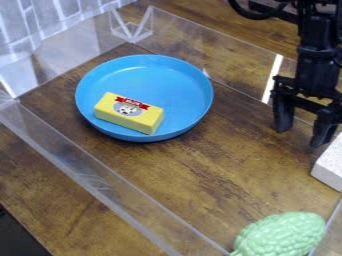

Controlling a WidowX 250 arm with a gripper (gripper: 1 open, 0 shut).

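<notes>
My black gripper [305, 115] hangs low over the wooden table at the right, its two dark fingers apart, with no object visible between them. A blue plate [181, 79] lies left of centre, holding a yellow box [128, 114] with a red label. A white block [330, 166] sits at the right edge, just below the gripper. A green lumpy object [279, 234] lies at the bottom right, partly cut off.
Clear plastic walls run along the left, top and bottom of the area. A tiled surface [34, 40] is at the top left. Bare wood [187, 175] fills the middle and lower table.
</notes>
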